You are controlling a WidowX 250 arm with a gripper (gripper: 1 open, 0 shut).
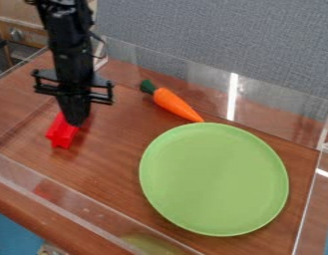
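Observation:
The black gripper is low over the left of the wooden table, its tip down at a red bar and covering the bar's far part. Whether anything sits between its fingers is hidden; the fingers look close together.
An orange carrot with a green top lies toward the back middle. A large green plate fills the right front. Clear low walls edge the table, with bare wood between bar and plate.

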